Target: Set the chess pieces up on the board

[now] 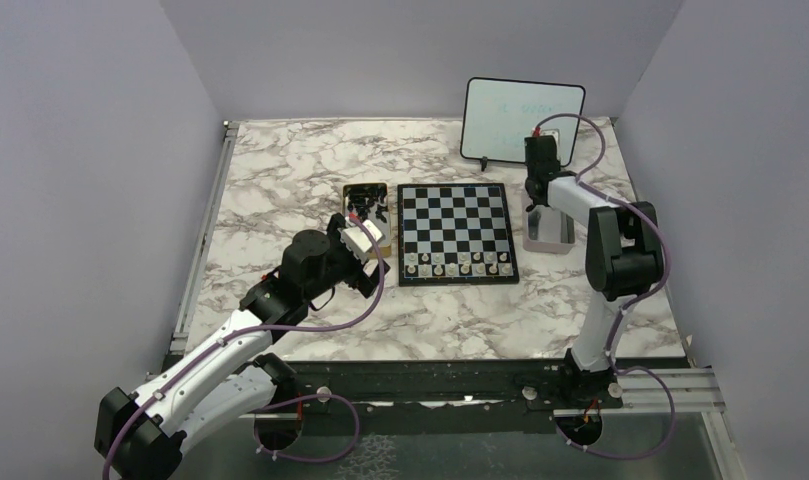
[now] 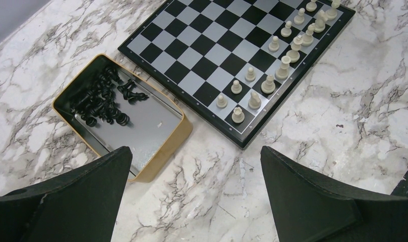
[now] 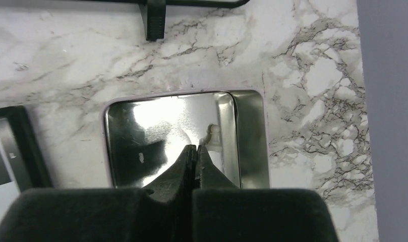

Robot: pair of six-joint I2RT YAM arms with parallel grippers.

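The chessboard [image 1: 406, 215] holds two rows of upright white pieces [image 2: 281, 68] along its near side; one bare square interrupts the pawn row. In the right wrist view, a small white piece [image 3: 213, 133] lies on the floor of the pale pink box [image 3: 265, 118], beside its raised inner strip. My right gripper is shut with its tips together and empty; the piece sits just beyond them, outside the fingers. Black pieces [image 2: 107, 103] lie heaped in the tan-rimmed box [image 2: 164, 156]. Over the table by that box, my left gripper stands wide open and empty.
A whiteboard [image 1: 515, 115] leans at the back, its black foot [image 3: 155, 22] close behind the pink box. The grey side wall [image 3: 367, 101] rises to the right. Clear marble table [image 1: 430, 325] lies in front of the board.
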